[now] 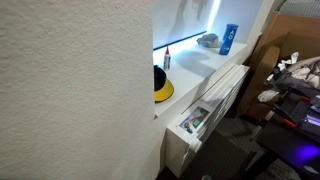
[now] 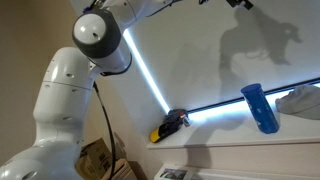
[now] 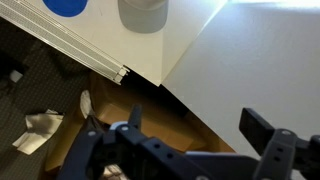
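My gripper shows at the bottom of the wrist view, its two dark fingers wide apart with nothing between them. At the top edge of exterior view 2, part of the gripper (image 2: 240, 3) shows high above the white ledge (image 2: 220, 131). A blue cup (image 2: 260, 108) stands on that ledge beside a grey cloth-like item (image 2: 300, 101). Farther along lies a yellow and black object (image 2: 162, 130). A red-tipped bottle (image 1: 167, 60) stands near it in exterior view 1. Below the ledge an open white drawer (image 1: 182, 133) holds small items I cannot make out.
A dark table (image 1: 295, 145) with red-marked parts stands at the right of exterior view 1. Brown cardboard (image 2: 93, 160) sits beyond the arm. A white wall panel (image 3: 245, 70) fills the right of the wrist view. Bare ledge lies between the cup and the bottle.
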